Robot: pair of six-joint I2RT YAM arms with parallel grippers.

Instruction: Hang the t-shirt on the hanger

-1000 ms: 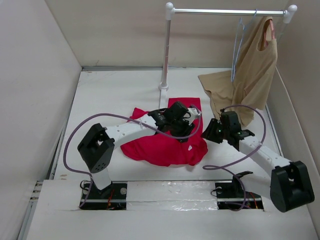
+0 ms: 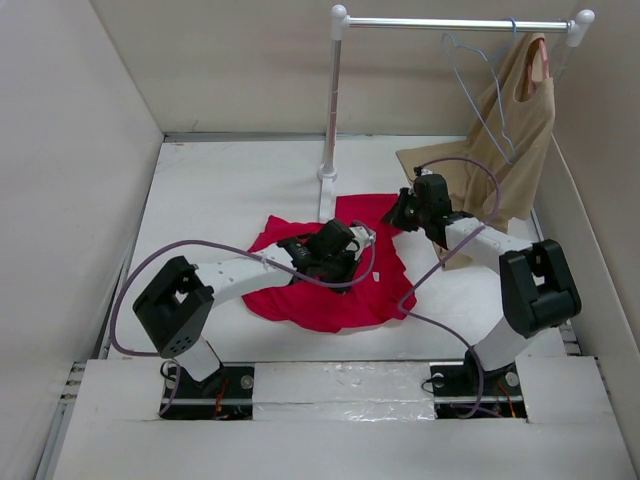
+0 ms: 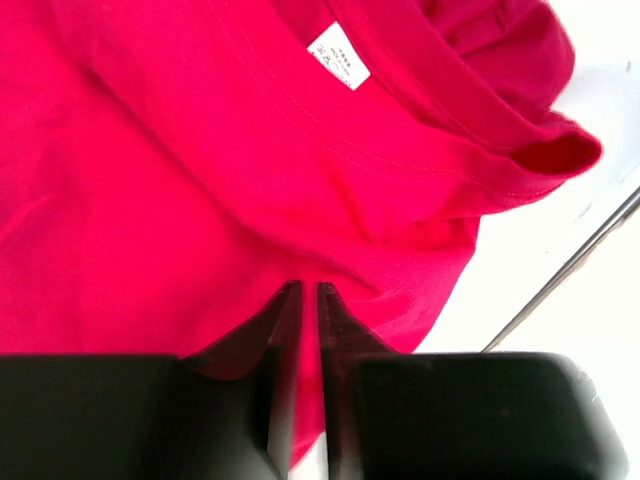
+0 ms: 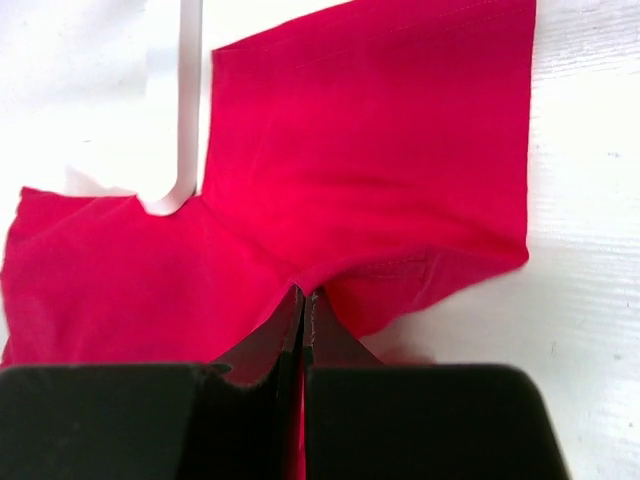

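Observation:
The red T-shirt lies spread on the white floor; its collar, label and hem show in the left wrist view. My left gripper is over the shirt with its fingertips close together; whether anything is between them is unclear. My right gripper is shut at the shirt's upper right, its tips at a folded edge; I cannot tell that it holds cloth. A blue hanger hangs empty on the rail.
A beige garment hangs at the right and drapes onto the floor. The rail's post and foot stand just behind the shirt. Walls enclose the floor; the left side is clear.
My right gripper has moved up and left to the shirt's upper part. My left gripper has shifted left and slightly down. The blue hanger has swung.

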